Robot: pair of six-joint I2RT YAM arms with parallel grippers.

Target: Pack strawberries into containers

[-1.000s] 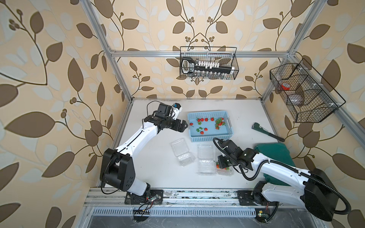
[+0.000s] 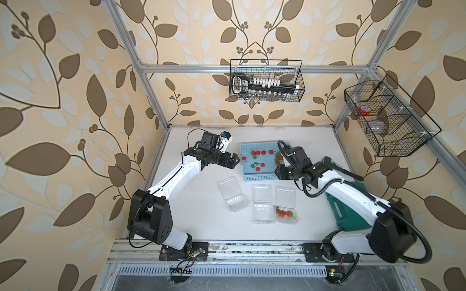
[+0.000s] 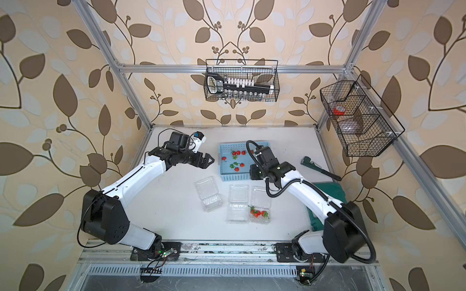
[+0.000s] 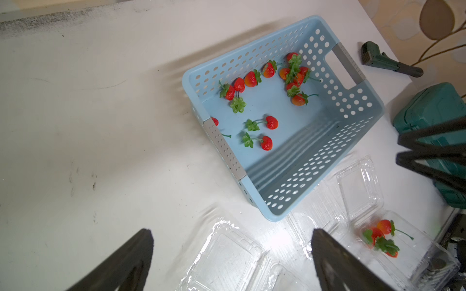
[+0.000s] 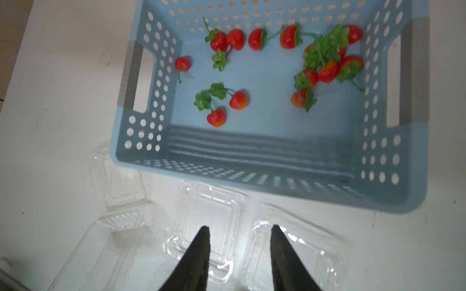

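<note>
Strawberries with green leaves lie scattered in the blue perforated basket (image 5: 271, 181), clustered at its right end. Three clear lidded containers stand open in front of it. Several strawberries (image 2: 285, 213) are in the right container (image 2: 287, 221); the middle container (image 2: 263, 213) and the tilted left container (image 2: 237, 202) look empty. Over the basket's front right part, my right gripper is open, nothing between its fingers. My left gripper stands open left of the basket, also empty.
A green hard plastic case (image 2: 345, 213) and a green-handled tool (image 3: 320, 168) lie on the right side of the table. Wire baskets (image 2: 267, 82) hang on the back and right walls. The table's left part is clear.
My right arm has moved from above the right container back and up to the basket, uncovering the strawberries in that container. The left arm stays where it was.
</note>
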